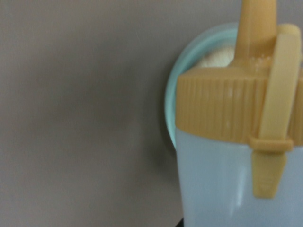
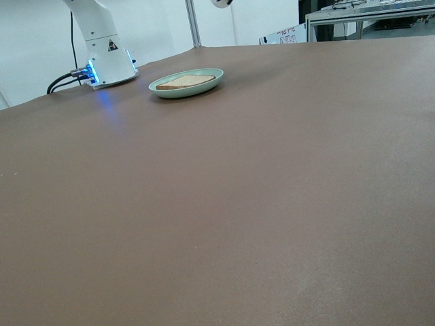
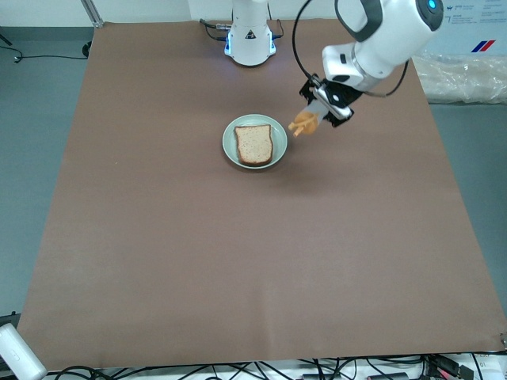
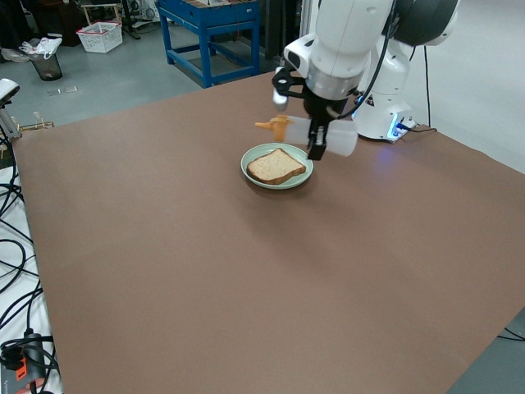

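My gripper (image 3: pixel 325 107) is shut on a translucent squeeze bottle (image 4: pixel 328 135) with an orange cap and nozzle (image 3: pixel 305 123), held tilted in the air just right of and above a pale green plate (image 3: pixel 234 154) in the camera left view. A slice of bread (image 3: pixel 253 144) lies on the plate. The bottle fills the right half of the wrist view, its cap (image 1: pixel 218 106) hiding much of the plate and bread. The top view shows the plate (image 2: pixel 163 90) and bread (image 2: pixel 183 81), with the bottle out of frame.
The robot's white base (image 3: pixel 249 43) stands at the back of the brown table (image 3: pixel 198 253). Cables (image 3: pixel 333 368) run along the front edge outside the tabletop. Most of the table is clear.
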